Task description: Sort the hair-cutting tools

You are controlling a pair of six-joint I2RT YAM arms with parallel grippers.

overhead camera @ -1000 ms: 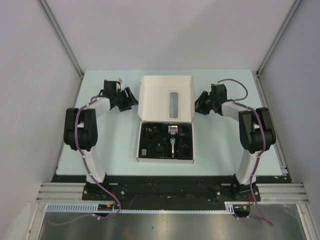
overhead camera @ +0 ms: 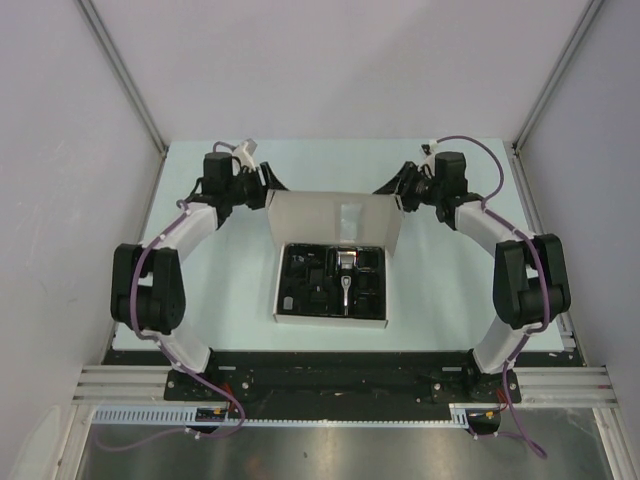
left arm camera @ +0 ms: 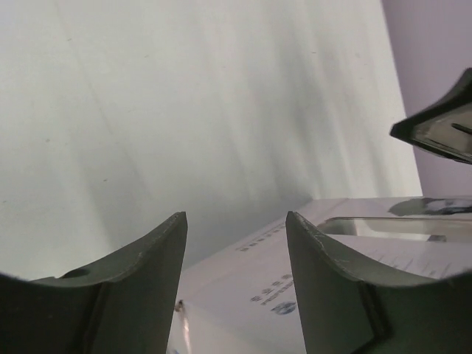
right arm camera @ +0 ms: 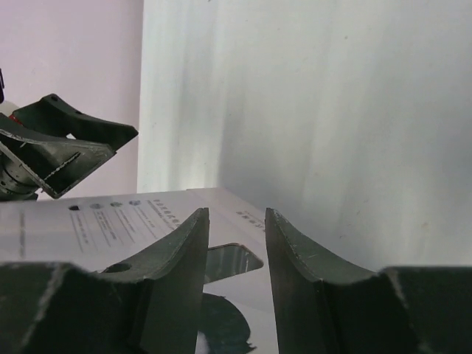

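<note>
The white cardboard box [overhead camera: 281,320] lies in the middle of the table with its black tray of hair cutting tools uncovered. A silver clipper [overhead camera: 346,283] sits in the tray, among several dark pieces. Its hinged lid [overhead camera: 305,218] stands tilted up at the back. My left gripper is at the lid's left corner, its fingers [left arm camera: 166,251] apart with the lid's edge below and between them. At the right corner my right gripper also has its fingers parted, the lid [right arm camera: 125,225] showing between and behind them. Contact with the lid cannot be made out.
Clear white table [overhead camera: 440,300] surrounds the box on both sides. Behind the lid the table is bare up to the back wall. Each wrist view shows part of the opposite gripper across the lid.
The lid has swung up from lying back, its far edge now raised and nearer. Both grippers have moved inward to its upper corners.
</note>
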